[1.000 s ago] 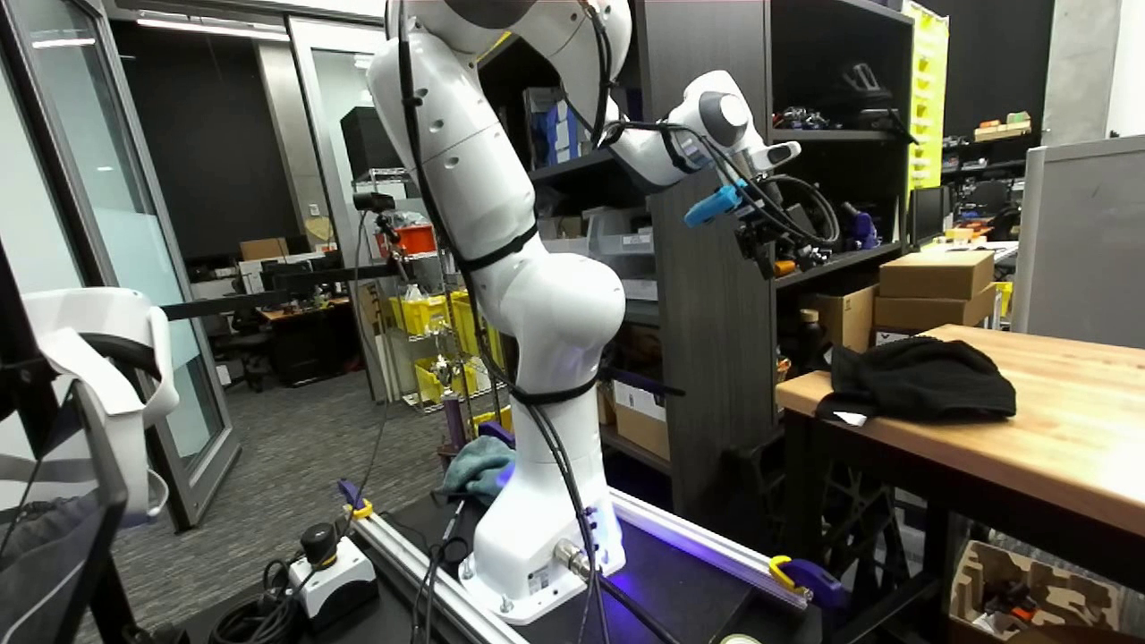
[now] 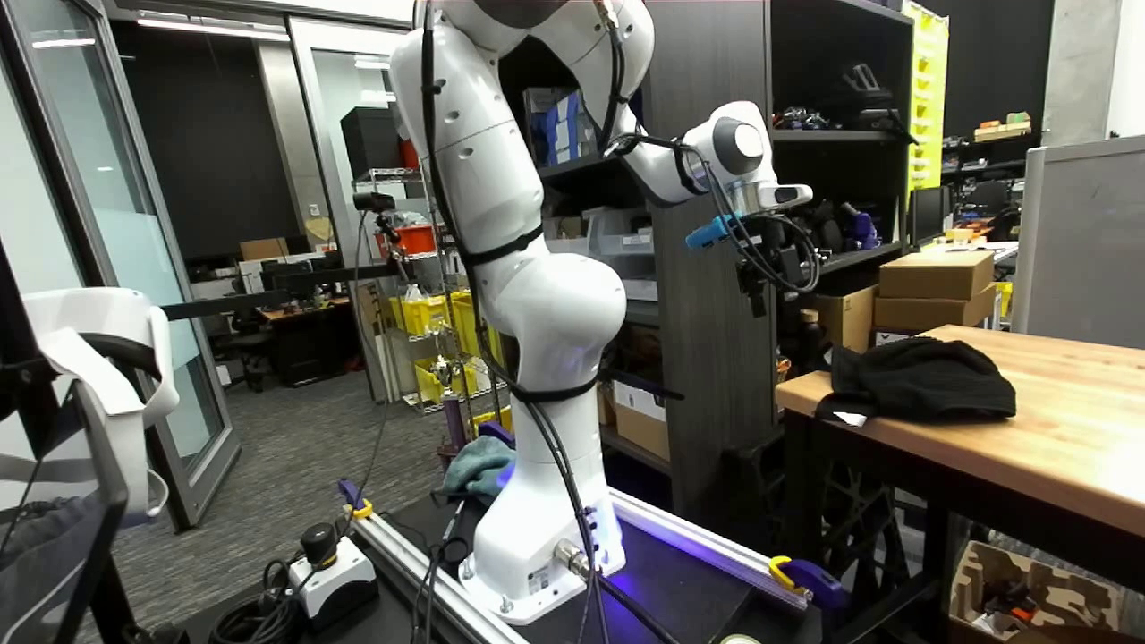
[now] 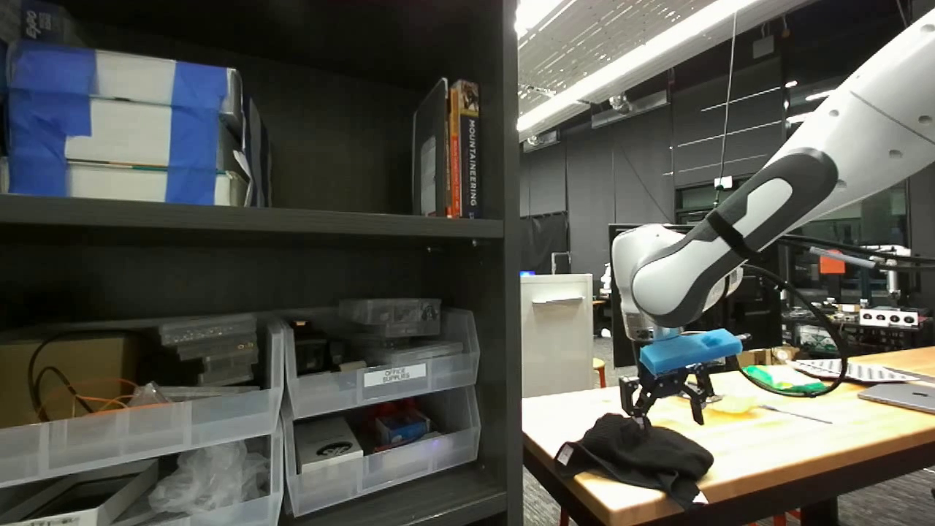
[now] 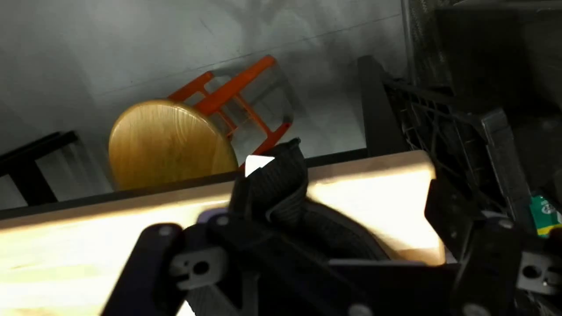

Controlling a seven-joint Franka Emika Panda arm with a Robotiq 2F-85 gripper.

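Observation:
A crumpled black cloth with a small white tag, perhaps a knit hat or garment, lies at the near corner of the wooden table. Up and to the left of it in exterior view 1 hangs my gripper, in the air beyond the table's edge. In exterior view 2 the open gripper overlaps the back of the cloth in the picture. The wrist view has the cloth below the spread fingers, nearer the left one; part of it is hidden by the gripper. Nothing is held.
A dark shelf unit with clear bins stands near the arm. In the wrist view a stool with a round wooden seat is beside the table. Several items, including a laptop, lie farther along the tabletop.
The forearm and gripper have come down and slightly right in exterior view 1, and the gripper now points more steeply downward. The cloth stays where it was.

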